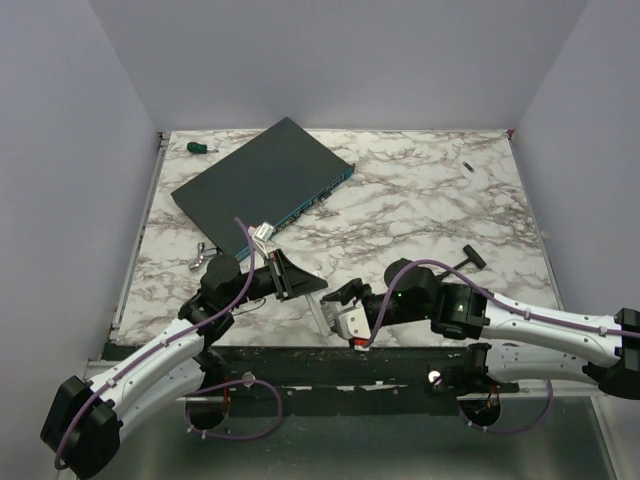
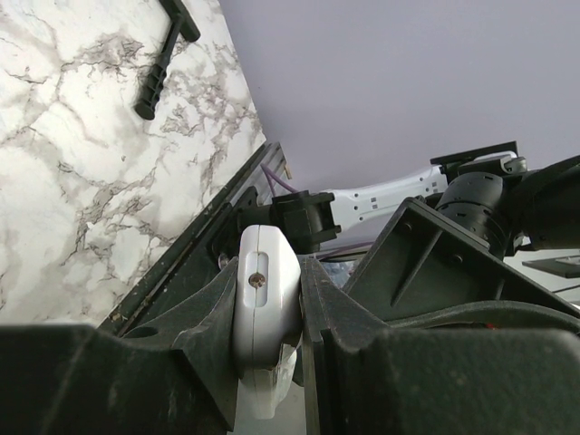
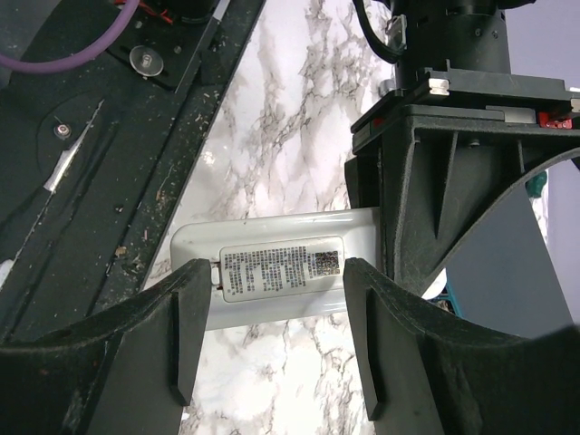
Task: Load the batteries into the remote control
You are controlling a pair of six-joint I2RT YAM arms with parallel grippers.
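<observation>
The white remote control [image 1: 316,310] [image 2: 268,299] is held by my left gripper [image 1: 298,283], which is shut on it. In the right wrist view the remote's back [image 3: 272,224] faces the camera, with a silver, patterned rectangular piece [image 3: 272,272] in its middle; I cannot tell whether it is cells or a cover. My right gripper [image 1: 348,305] is close to the remote, its fingers apart on either side of that piece.
A dark hammer [image 1: 470,258] [image 2: 159,72] lies at the right, a dark board [image 1: 262,180] at the back left, with a green screwdriver [image 1: 198,148] beside it. The back right tabletop is mostly clear.
</observation>
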